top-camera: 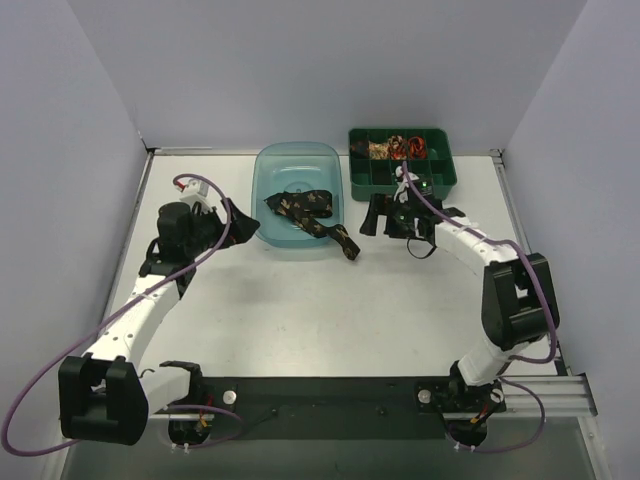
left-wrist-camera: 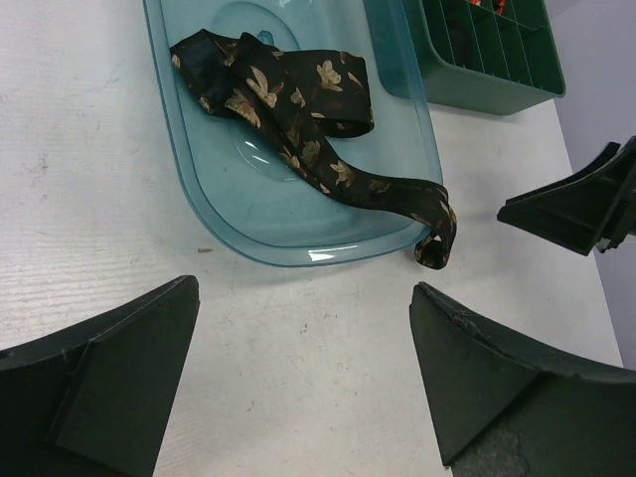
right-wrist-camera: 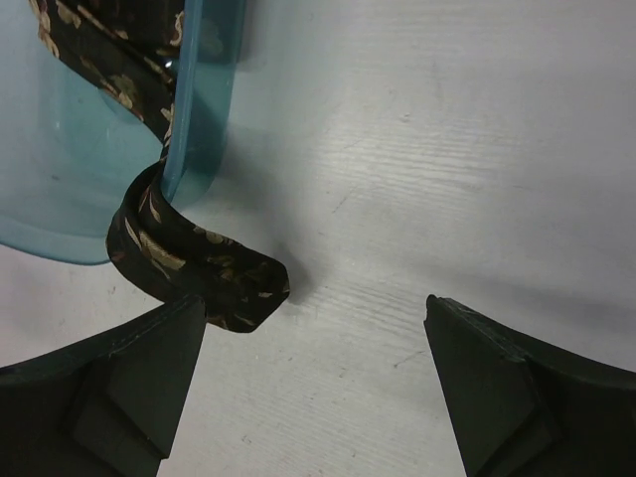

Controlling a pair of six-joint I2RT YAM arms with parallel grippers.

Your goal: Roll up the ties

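One black tie with a gold floral pattern lies loosely folded in the pale blue tub. Its narrow end hangs over the tub's front right rim and touches the white table. My left gripper is open at the tub's left side; the left wrist view finds only bare table between its fingers. To the right of the tub, my right gripper also stands open and empty, with the hanging tie end near its left finger in the right wrist view. Neither gripper appears to touch the tie.
Right of the tub at the back stands a green divided box; rolled ties sit in several of its compartments. In front of the tub, the white table is clear up to its front edge.
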